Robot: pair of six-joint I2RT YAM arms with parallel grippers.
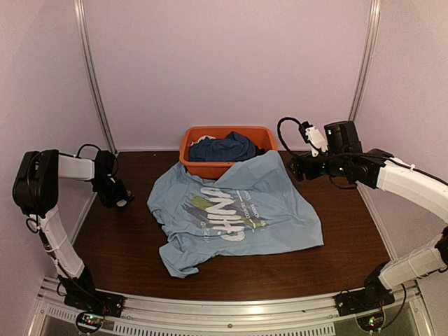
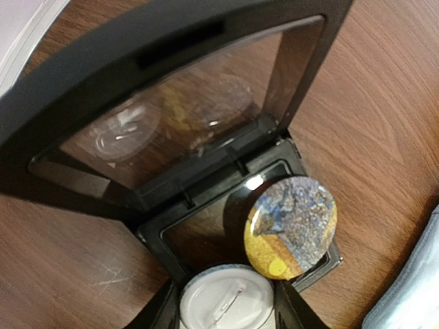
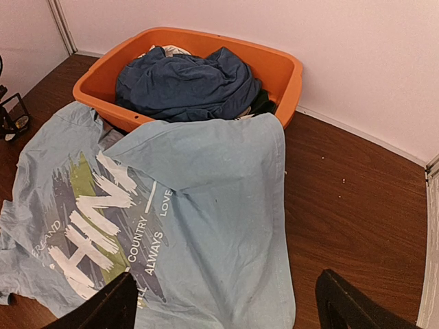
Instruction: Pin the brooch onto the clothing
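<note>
A round brooch (image 2: 226,299) with its white back and pin facing up sits between the fingers of my left gripper. The fingers stand close to its two sides; whether they grip it I cannot tell. A second brooch (image 2: 291,226), patterned grey-blue and yellow, lies face up on the base of an open black case (image 2: 236,205). The light-blue shirt (image 1: 231,210) is spread over the middle of the table, lettered and wrinkled. To the shirt's right in the top view, my right gripper hangs open and empty.
An orange bin (image 1: 210,169) holding dark blue cloth (image 1: 227,148) stands behind the shirt, whose upper part rests against the bin's front. The case's clear lid (image 2: 171,106) is raised. Bare table (image 1: 350,238) shows right of the shirt.
</note>
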